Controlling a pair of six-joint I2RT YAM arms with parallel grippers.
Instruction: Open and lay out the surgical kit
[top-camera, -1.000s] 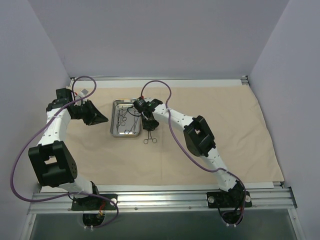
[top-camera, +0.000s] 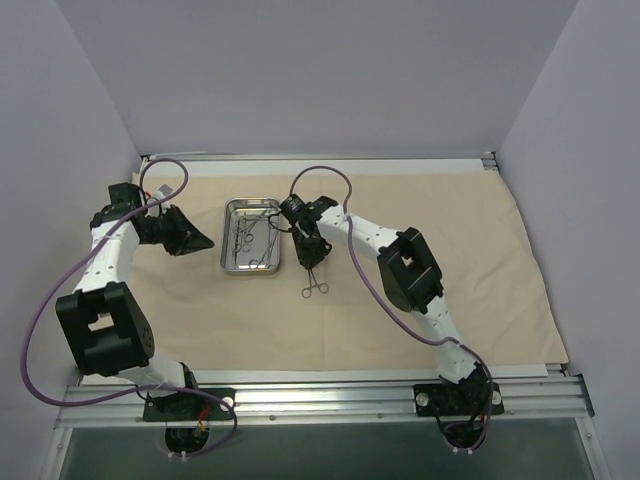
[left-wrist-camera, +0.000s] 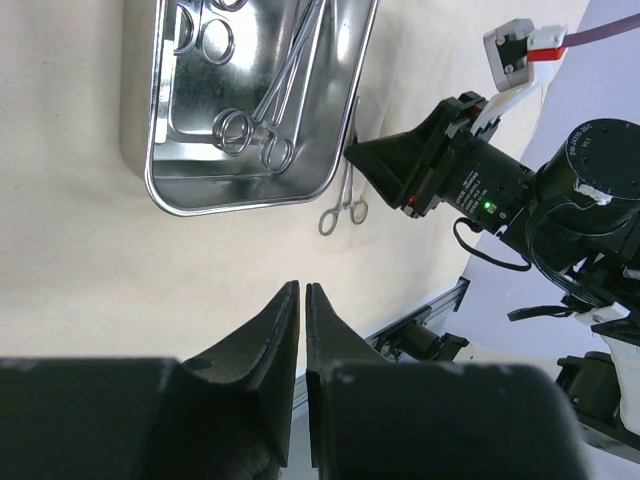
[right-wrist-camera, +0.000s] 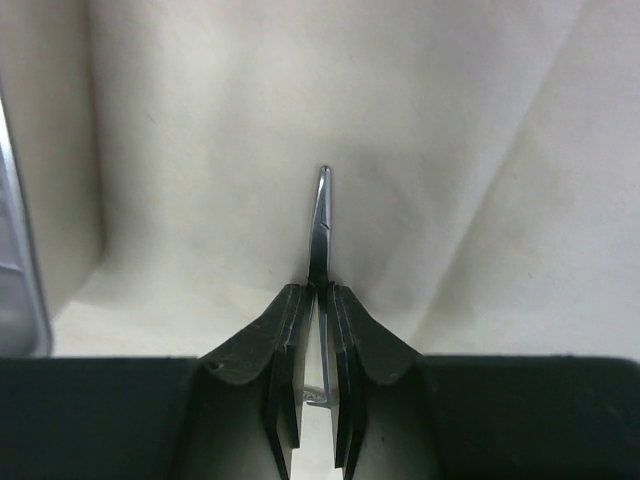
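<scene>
A scissor-handled metal instrument (right-wrist-camera: 320, 225) lies between the fingertips of my right gripper, which is shut on it. Its ring handles (top-camera: 315, 288) point toward the front in the top view, to the right of the tray (top-camera: 227, 268). In the left wrist view its rings (left-wrist-camera: 343, 215) show below the black right gripper. Several more ringed instruments (left-wrist-camera: 285, 75) lie inside the metal tray. My left gripper (top-camera: 210, 243) hangs left of the tray; its fingers leave a narrow gap with nothing in it.
The beige cloth (top-camera: 450, 270) is bare across the right side and along the front. The tray's raised wall (right-wrist-camera: 70, 130) stands left of the held instrument. A purple cable (top-camera: 375, 290) loops over the right arm.
My right gripper and the instrument in it have shifted right and slightly toward the front, away from the tray. The left arm has moved only slightly.
</scene>
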